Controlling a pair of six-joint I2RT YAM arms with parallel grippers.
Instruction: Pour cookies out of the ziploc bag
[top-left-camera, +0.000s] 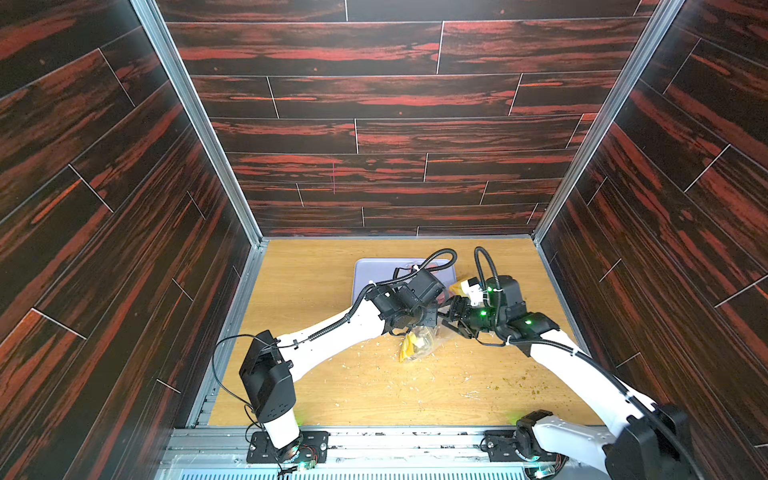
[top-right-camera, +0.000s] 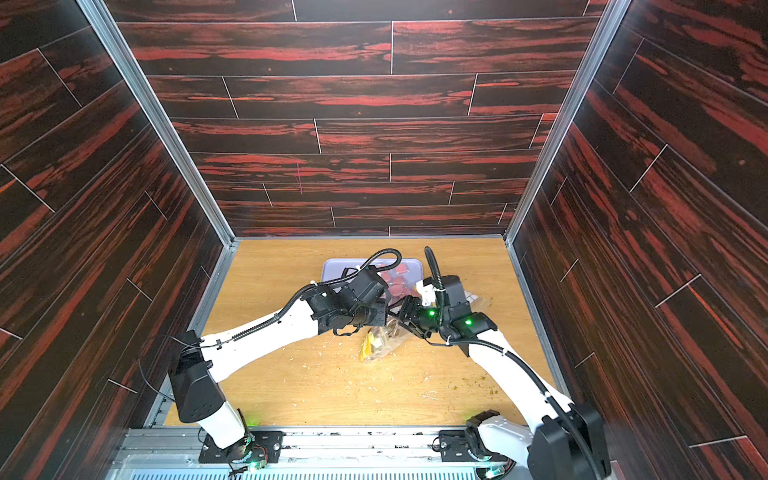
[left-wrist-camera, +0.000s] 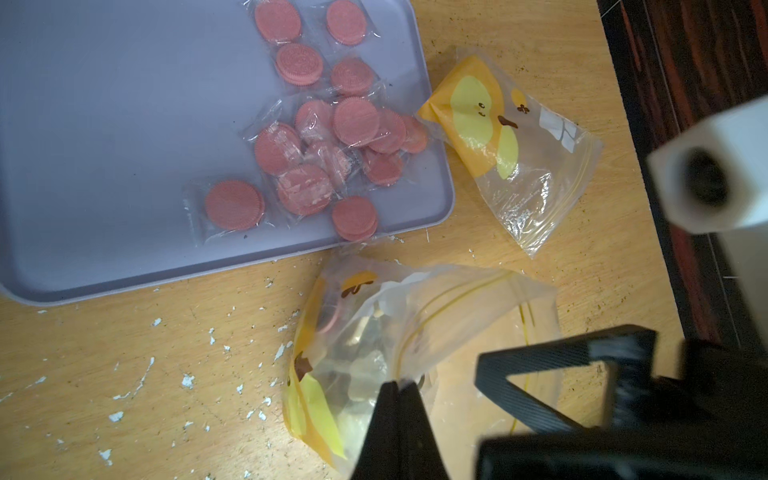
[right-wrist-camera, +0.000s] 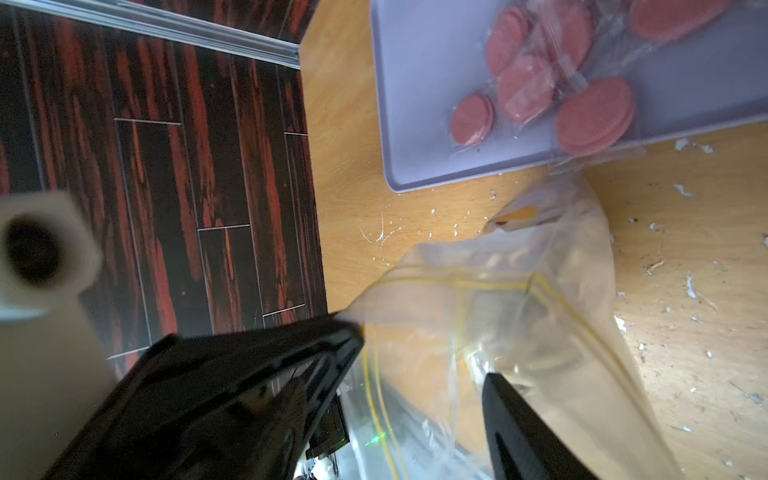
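Note:
A clear ziploc bag with a yellow cartoon end hangs low in front of the tray, its zip mouth toward my right arm. A pink cookie and wrapped pale pieces show through its plastic. My left gripper is shut on the film at the bag's zip edge. My right gripper stands open at the mouth, a finger on either side of the film; its fingertips partly cover the plastic. Several wrapped pink cookies lie in the right part of the lilac tray.
Right of the tray lies another yellow-printed bag, flat on the wooden table. White crumbs are scattered in front of the tray. The tray's left part is bare. Both arms meet closely over the bag.

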